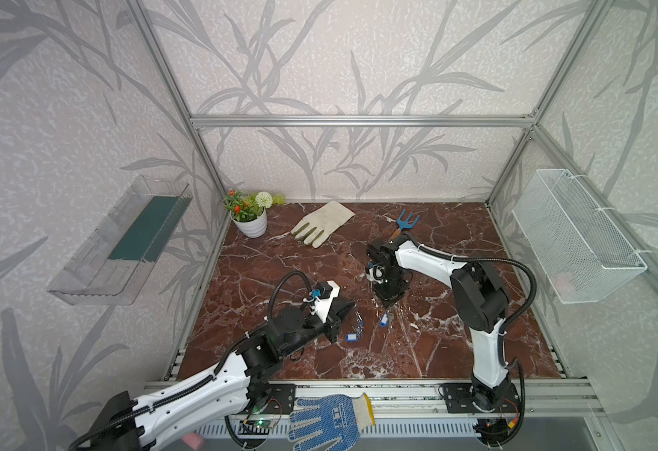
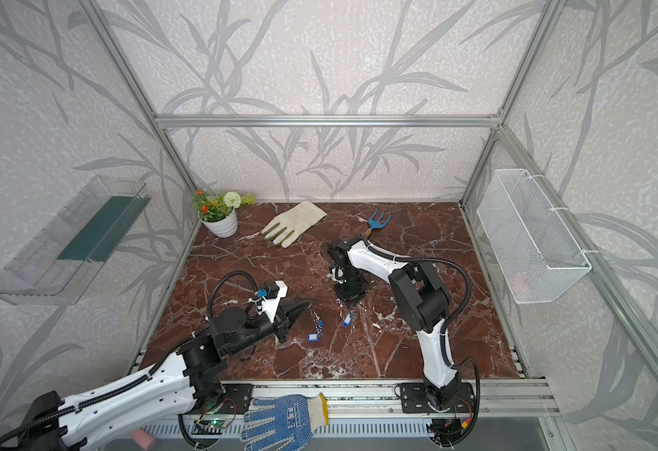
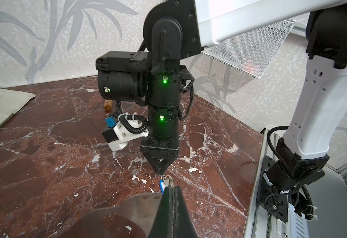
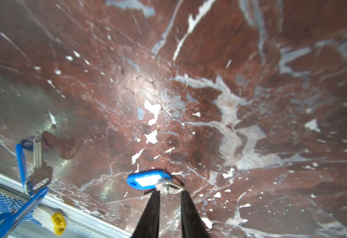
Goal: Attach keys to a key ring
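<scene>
My right gripper is empty, just above a key with a blue, white-labelled tag. The tag shows just below its fingertips in the top left view. My left gripper is shut; a blurred thin metal loop, apparently the key ring, reaches its fingertips. A key and blue tags stand at the lower left of the right wrist view; in the top left view a blue tag shows under the left gripper. How the ring and these keys join is hidden.
A beige glove, a flowerpot and a blue hand fork lie along the back. Wire baskets hang at both sides. A blue glove lies at the front edge. The front right tabletop is clear.
</scene>
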